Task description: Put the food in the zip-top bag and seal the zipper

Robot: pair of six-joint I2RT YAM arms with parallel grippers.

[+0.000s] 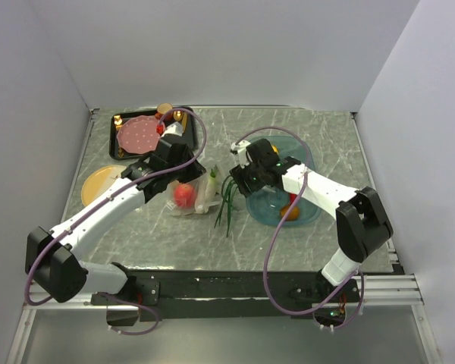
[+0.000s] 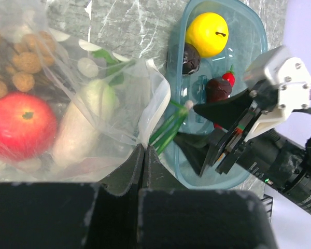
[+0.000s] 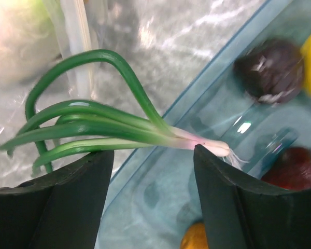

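The clear zip top bag (image 2: 101, 122) lies on the table with a tomato (image 2: 23, 126), a pale long vegetable (image 2: 85, 122) and several brown round pieces (image 2: 28, 62) inside. My left gripper is shut on the bag's edge at its white strip (image 2: 154, 101). Green onions (image 3: 109, 127) with curled leaves stretch from beside the bag to over the blue bin's rim. Their stalks lie across, just beyond the parted fingers (image 3: 223, 192) of my right gripper, which is open; the white root end lies near one fingertip.
In the blue bin (image 1: 316, 201) are a yellow fruit (image 2: 207, 35), dark round pieces (image 2: 217, 89) and an orange-brown piece (image 1: 290, 213). A black tray (image 1: 117, 148) with a pink plate (image 1: 139, 135) stands back left, near a round yellow board (image 1: 98, 184). The front table is clear.
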